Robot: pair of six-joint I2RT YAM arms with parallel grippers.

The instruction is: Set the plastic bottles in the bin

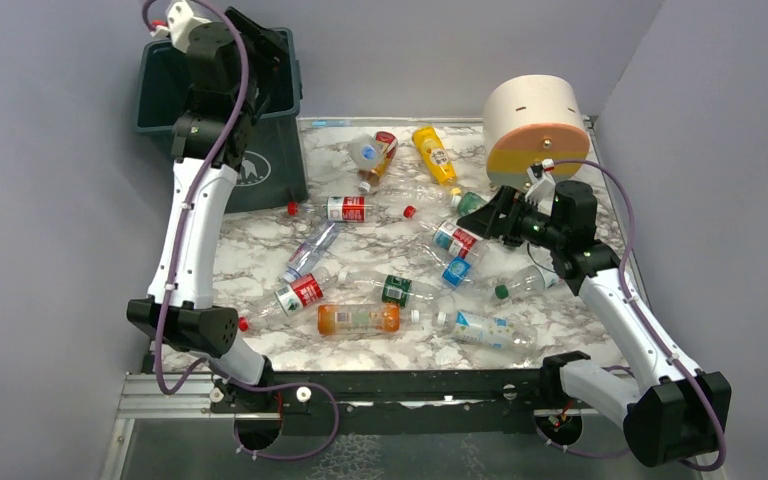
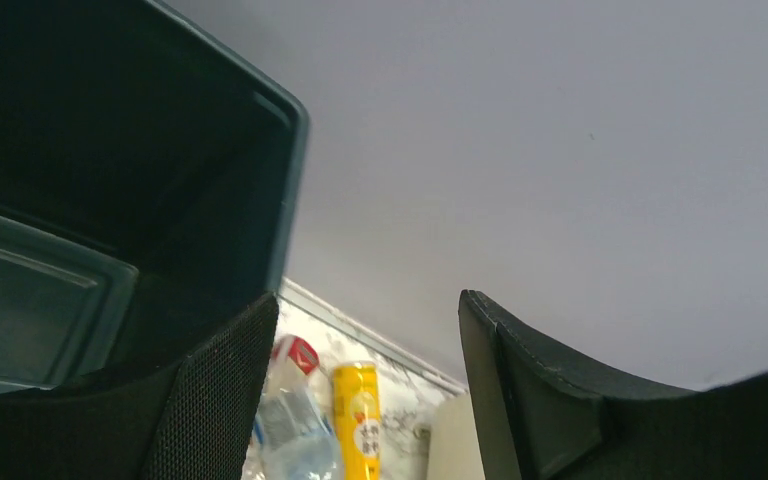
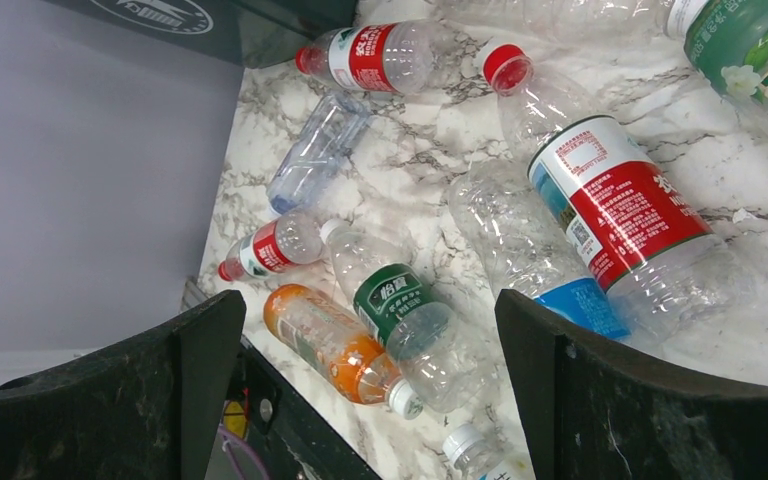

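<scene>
The dark green bin (image 1: 270, 170) stands at the back left. My left gripper hangs over it, part open, with nothing between its fingers in the left wrist view. My right gripper is open above the bottles on the right. Many plastic bottles lie on the marble board: red-label ones (image 1: 346, 209) (image 3: 615, 215), a green-label one (image 3: 394, 299), an orange one (image 1: 358, 319), a blue-tinted one (image 3: 317, 150), a yellow one (image 1: 434, 154) and others.
A cream cylinder with an orange face (image 1: 530, 120) stands at the back right. Grey walls (image 1: 70, 150) enclose the board (image 1: 380, 355) at the sides and back. Little bare space shows between the bottles.
</scene>
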